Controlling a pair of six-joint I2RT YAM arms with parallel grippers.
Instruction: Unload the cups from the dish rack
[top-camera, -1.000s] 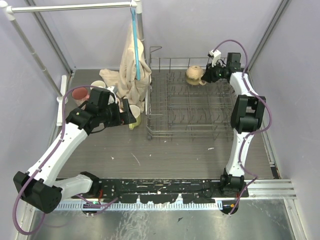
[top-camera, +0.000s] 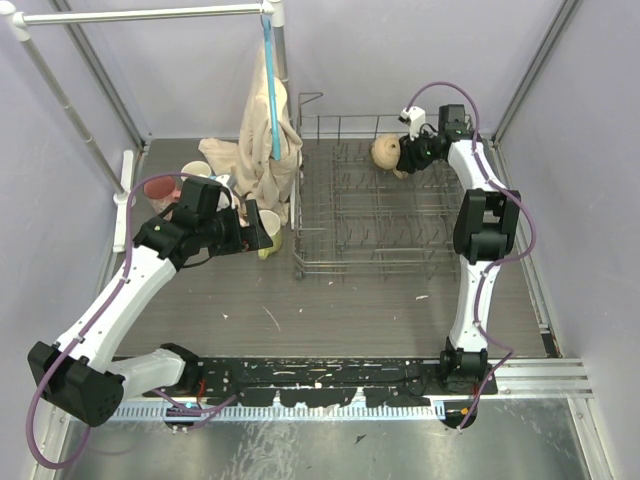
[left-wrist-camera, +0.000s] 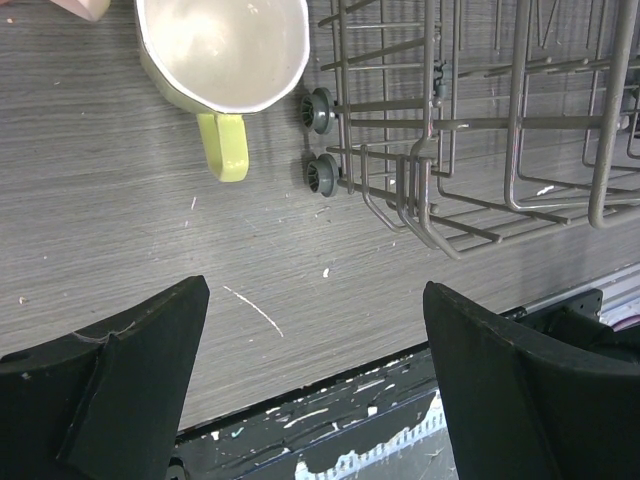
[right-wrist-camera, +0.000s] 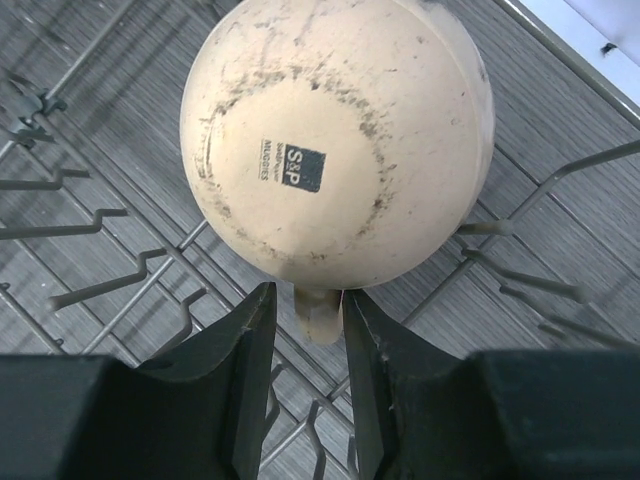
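Note:
An upside-down cream cup (top-camera: 386, 150) (right-wrist-camera: 335, 130) rests in the back of the dish rack (top-camera: 380, 265). My right gripper (top-camera: 408, 155) is at it, its fingertips either side of the short handle (right-wrist-camera: 318, 318), part open; whether they touch it is unclear. My left gripper (top-camera: 247, 225) stands open with nothing between its fingers, over the floor left of the rack, near a cup with a yellow-green handle (left-wrist-camera: 226, 150). More cups, red (top-camera: 160, 188) and white (top-camera: 196, 168), stand behind the left arm.
A beige cloth (top-camera: 265, 120) hangs from a white frame (top-camera: 140, 16) along the rack's left side. The floor in front of the rack (top-camera: 360, 310) is clear. Walls bound the space at back and sides.
The right arm has moved left, bringing its gripper onto the cream cup's handle. The left arm and the other cups are unchanged.

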